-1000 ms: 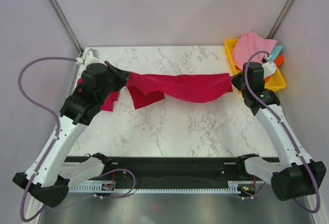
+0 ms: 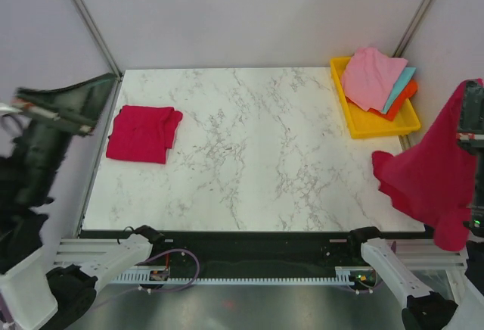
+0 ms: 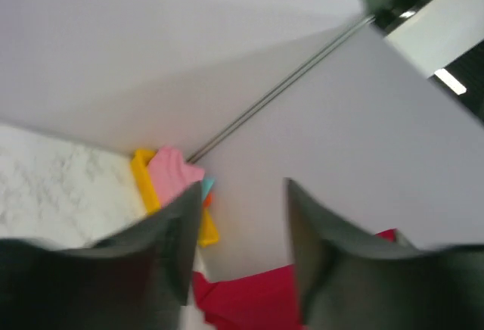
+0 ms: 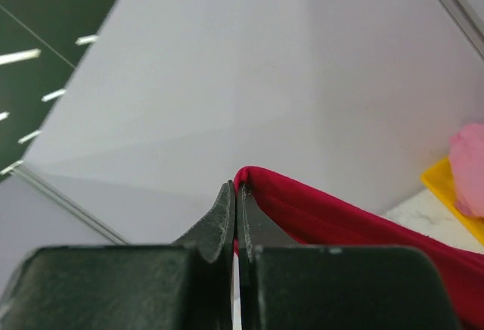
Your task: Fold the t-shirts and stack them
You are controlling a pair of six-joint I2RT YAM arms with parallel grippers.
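Note:
A red t-shirt (image 2: 431, 171) hangs in the air at the right side, its lower part over the table's right front edge. My right gripper is shut on a corner of this shirt, and red cloth shows at its fingertips. In the top view that gripper is at the right border, partly cut off. Raised at the far left, my left gripper is open, with a clear gap and no cloth held between its blurred fingers. A folded red shirt (image 2: 142, 133) lies flat on the table's left side.
A yellow bin (image 2: 365, 126) stands at the back right, holding pink cloth (image 2: 369, 79), blue cloth (image 2: 395, 90) and orange cloth (image 2: 404, 100). The middle of the white marbled table (image 2: 249, 148) is bare. Walls enclose the back and sides.
Both grippers held the shirt stretched over the table; the left let go and moved left and up. The right swung right, carrying the shirt off the table's middle. The folded shirt stayed put.

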